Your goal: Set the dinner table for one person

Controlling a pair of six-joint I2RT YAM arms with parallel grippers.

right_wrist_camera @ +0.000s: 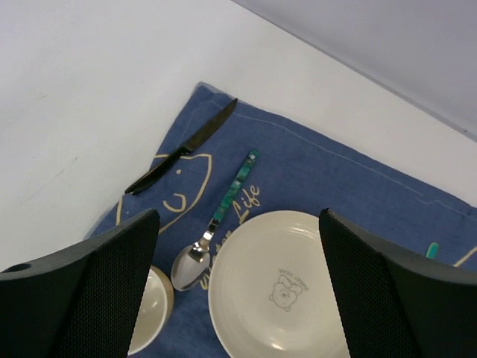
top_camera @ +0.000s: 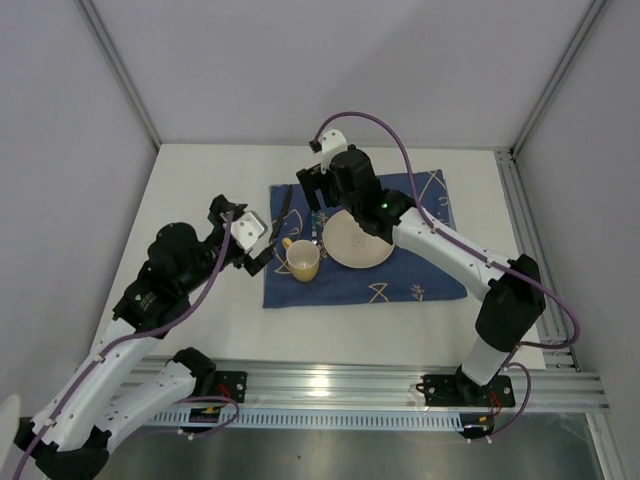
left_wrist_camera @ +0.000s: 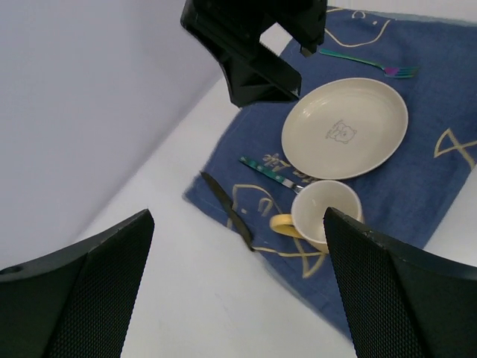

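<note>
A blue placemat [top_camera: 400, 290] holds a white plate [top_camera: 355, 245], a yellow cup [top_camera: 302, 260] left of it, a black knife [right_wrist_camera: 201, 134], a teal-handled spoon [right_wrist_camera: 235, 186] and, right of the plate, a fork [left_wrist_camera: 395, 71]. My right gripper [top_camera: 315, 185] is raised above the placemat's back left, over the spoon's upper end, with nothing visible between its fingers. My left gripper [top_camera: 240, 240] stands open left of the placemat, above bare table, facing the cup and knife.
The white table [top_camera: 180, 180] is clear around the placemat. Grey walls and metal rails [top_camera: 530, 240] border it.
</note>
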